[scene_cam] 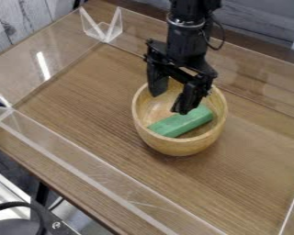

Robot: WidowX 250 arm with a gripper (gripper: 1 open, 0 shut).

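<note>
A round wooden bowl point(175, 142) sits on the wooden table, holding a green oblong block point(184, 122) that lies diagonally toward its right side. The black gripper point(176, 84) hangs over the back of the bowl with its fingers spread open. No object shows between the fingers, and the block lies below them.
The table point(76, 138) is mostly clear around the bowl. A clear plastic object point(102, 26) stands at the back left. Black hardware point(15, 220) and cables sit at the bottom left corner.
</note>
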